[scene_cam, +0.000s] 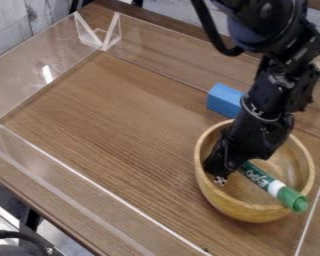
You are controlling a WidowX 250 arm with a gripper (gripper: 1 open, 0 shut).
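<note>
A tan wooden bowl (pixel 243 207) sits at the front right of the table. My black gripper (pixel 227 168) reaches down into its left part, its fingertips low inside; it is shut, and I see nothing clearly between its fingers. A white and green cylinder (pixel 272 186) lies tilted in the right part of the bowl, green end toward the front rim, partly behind the gripper.
A blue block (pixel 224 100) stands behind the bowl, left of the arm. The wooden table (pixel 103 140) is clear across its left and middle, edged by transparent side panels.
</note>
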